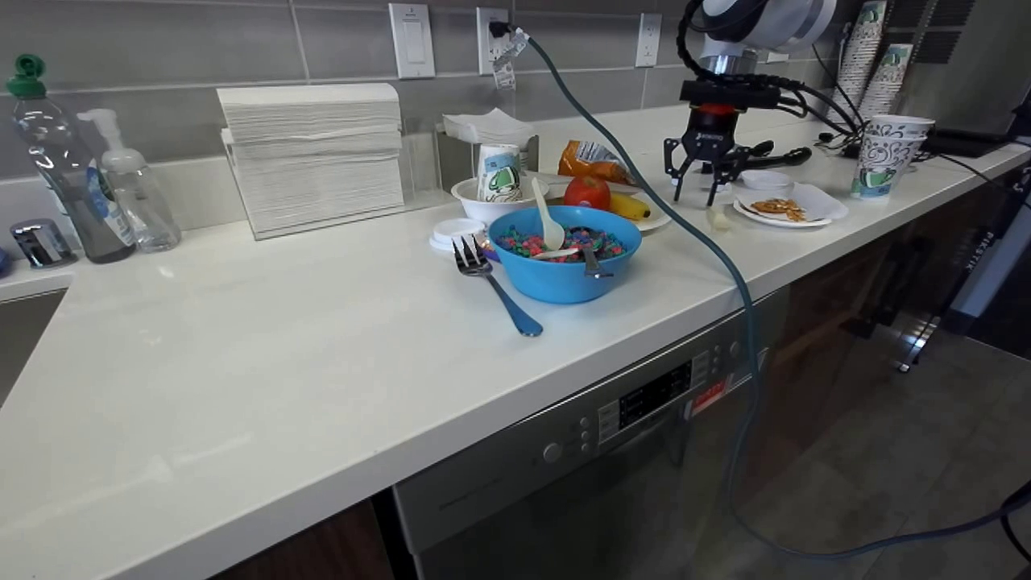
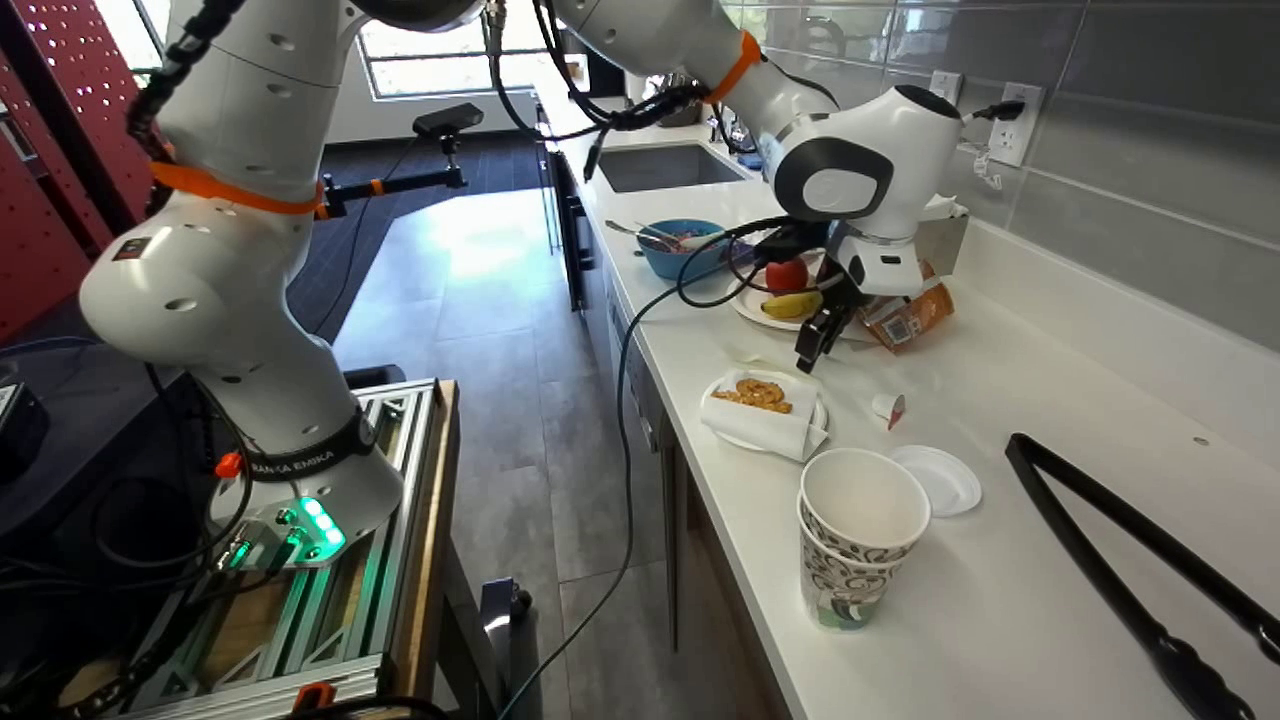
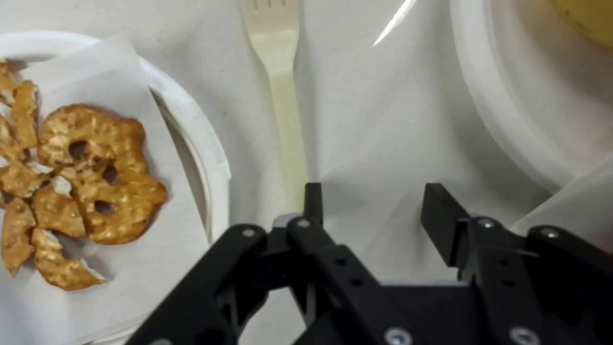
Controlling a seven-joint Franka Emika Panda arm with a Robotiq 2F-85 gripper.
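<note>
My gripper stands over the counter with its fingers apart and only bare counter between them. A pale plastic fork [image 3: 284,97] lies flat in the wrist view, its tines pointing away; its handle ends beside the left finger, outside the gap. In exterior view 1 my gripper [image 1: 695,198] points down just behind the fork [image 1: 718,218], low over the surface. To the wrist view's left is a paper-lined plate [image 3: 221,166] of pretzel pieces [image 3: 100,172]; at right is the rim of the fruit plate [image 3: 480,97].
A blue bowl [image 1: 561,283] of colourful cereal and a metal fork [image 1: 509,304] sit further left. The red apple [image 2: 787,275], banana [image 2: 791,305] and orange snack bag [image 2: 912,319] are close beside the gripper. Stacked cups [image 2: 846,576] and black tongs [image 2: 1128,540] occupy the other side.
</note>
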